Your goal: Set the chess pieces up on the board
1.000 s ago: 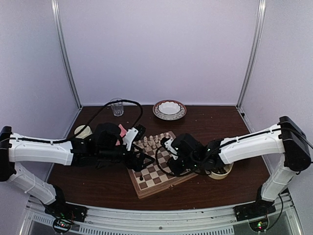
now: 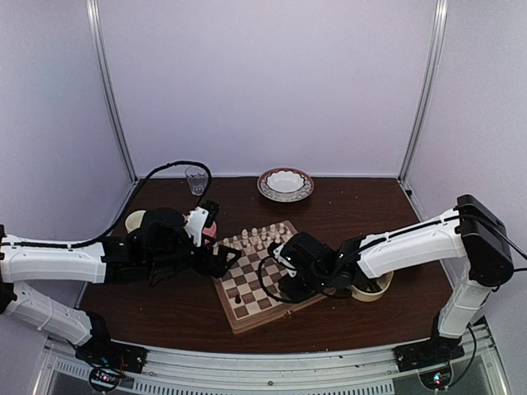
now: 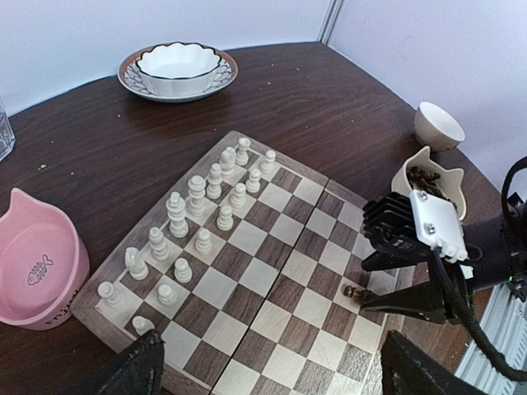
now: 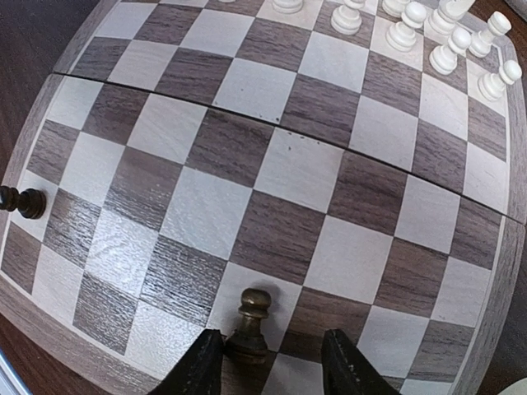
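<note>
White pieces stand along one side of the wooden chessboard (image 3: 282, 255); one white pawn (image 3: 142, 326) is near the left corner. One dark piece (image 4: 31, 203) stands alone near the board's front left edge. Another dark piece (image 4: 249, 329) looks tipped over on the near squares, its head pointing toward the white side. My right gripper is open around this second piece, which sits closer to the left finger (image 4: 202, 362). Over the board's left side, my left gripper (image 2: 230, 257) hangs open and empty.
A round tub of dark pieces (image 3: 454, 183) stands right of the board, with a small white bowl (image 3: 439, 127) behind it. At the left are a pink bowl (image 3: 74, 276) and a glass (image 2: 197, 180). A plate with a white bowl on it lies at the back.
My left arm has drawn back toward the left, uncovering more of the board. The right arm has shifted only slightly, left and nearer the front.
</note>
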